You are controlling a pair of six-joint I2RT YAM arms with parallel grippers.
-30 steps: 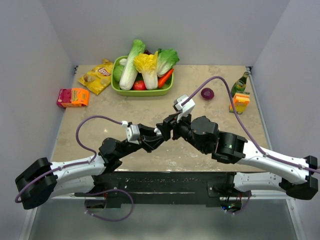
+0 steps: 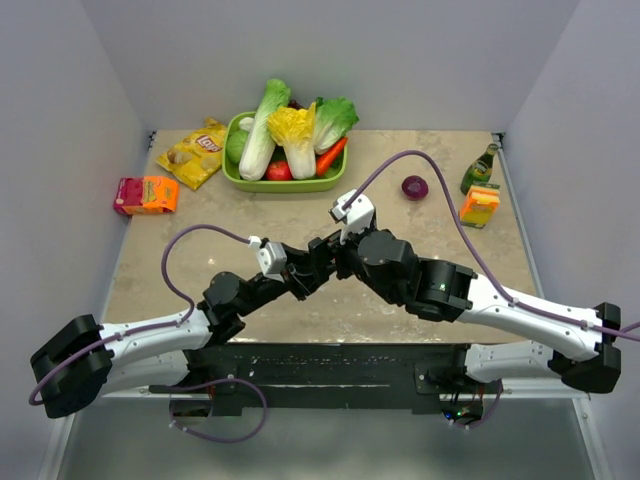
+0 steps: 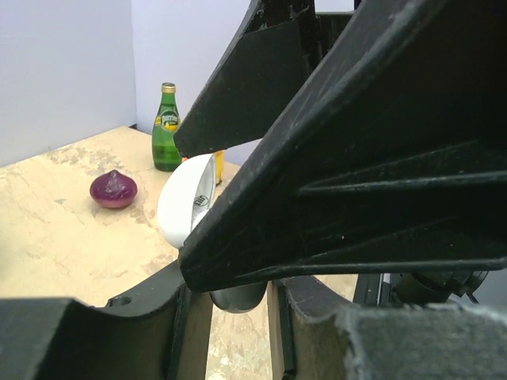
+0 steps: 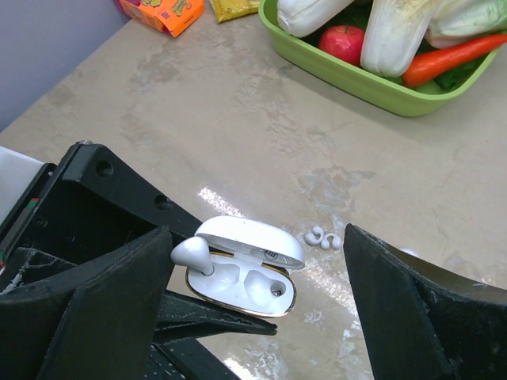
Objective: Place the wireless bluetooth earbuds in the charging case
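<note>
The white charging case [image 4: 249,293] is held, lid raised, in my left gripper [image 2: 310,270], whose fingers are shut on it. A white earbud [image 4: 192,252] sits at the case's left socket with its head standing out, in the right wrist view; the right socket looks empty. My right gripper [image 2: 335,245] is open directly over the case, its two black fingers on either side of it. The left wrist view shows the lid [image 3: 178,198] partly behind black fingers.
Small white pieces [image 4: 321,237] lie on the table. A green vegetable basket [image 2: 285,183] stands at the back, snack packs [image 2: 145,195] at left, an onion [image 2: 414,188], bottle [image 2: 480,165] and orange carton [image 2: 480,207] at right.
My right gripper and arm have shifted slightly left and forward in the top view; the left gripper has moved slightly right with the case.
</note>
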